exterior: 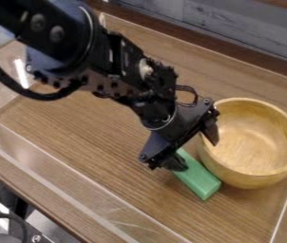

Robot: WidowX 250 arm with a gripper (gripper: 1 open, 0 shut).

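Observation:
A green block [199,179] lies on the wooden table beside a wooden bowl [254,142]. My black gripper [180,146] comes down over the upper end of the block, its fingers spread toward the bowl's left rim and down by the block. The arm covers that end, so I cannot tell whether the fingers touch it.
The bowl fills the right side of the table, close against the block. Bare wood [83,161] lies to the left and front. A grey wall runs along the back, and cables hang at the lower left.

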